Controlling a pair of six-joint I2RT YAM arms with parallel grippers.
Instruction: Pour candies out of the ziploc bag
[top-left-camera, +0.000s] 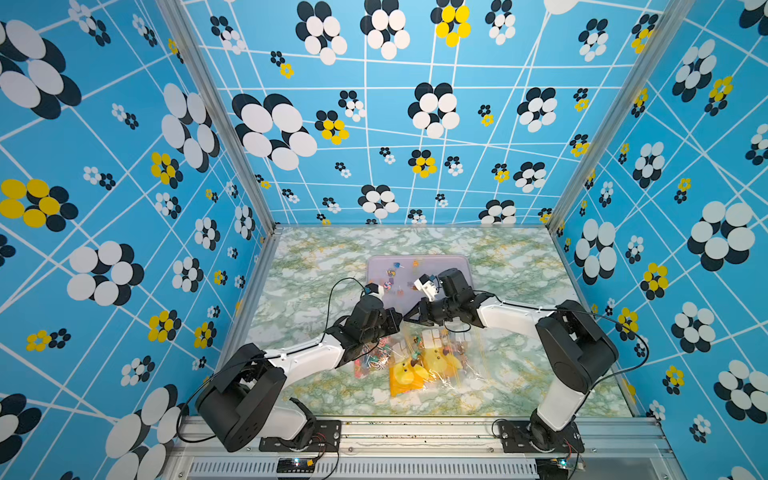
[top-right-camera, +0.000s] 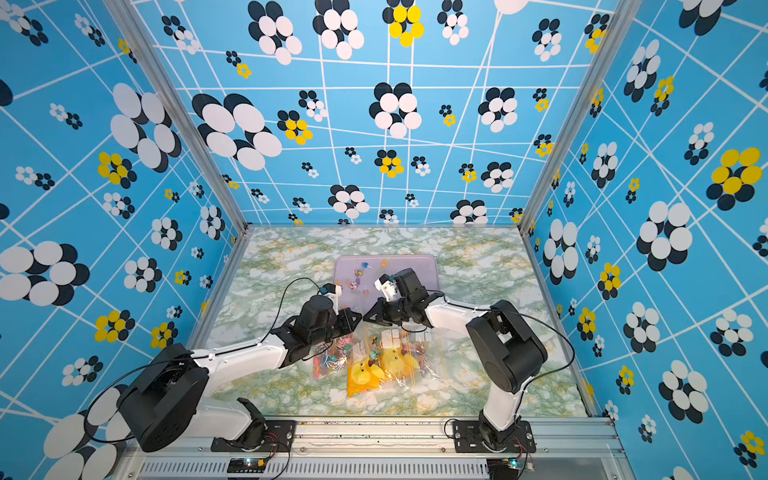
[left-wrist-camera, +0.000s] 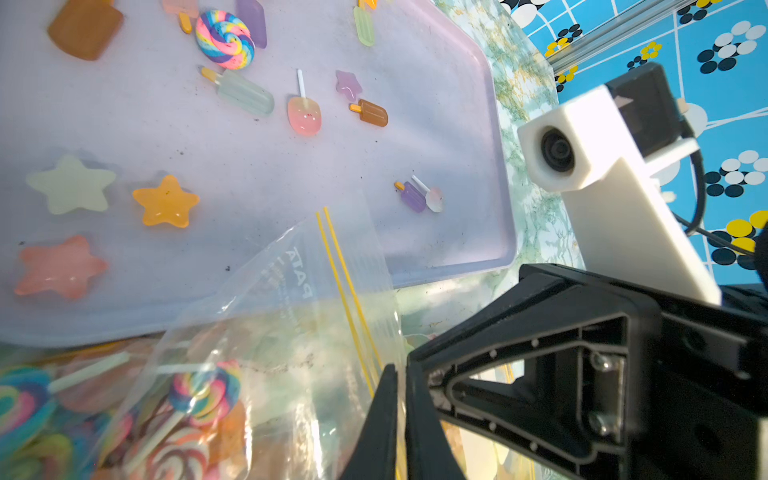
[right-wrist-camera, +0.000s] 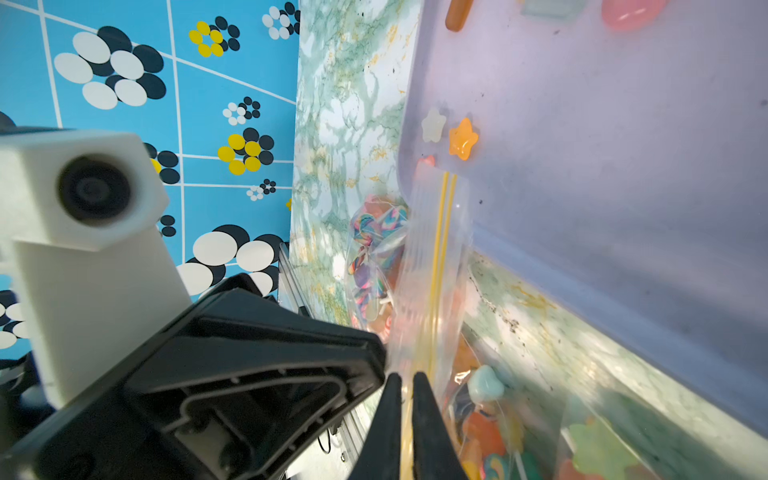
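A clear ziploc bag with a yellow zip strip rises to both grippers, with candies such as swirl lollipops at its lower part. My left gripper is shut at the zip edge; whether film sits between its fingers is hard to tell. My right gripper is shut on the zip edge of the bag, close to the left one. Behind them lies a lilac tray holding scattered candies, including an orange star and a rainbow lollipop.
More clear bags with yellow and colourful contents lie on the marble table in front of the tray, below the grippers. Bare table shows around the tray at the back and sides.
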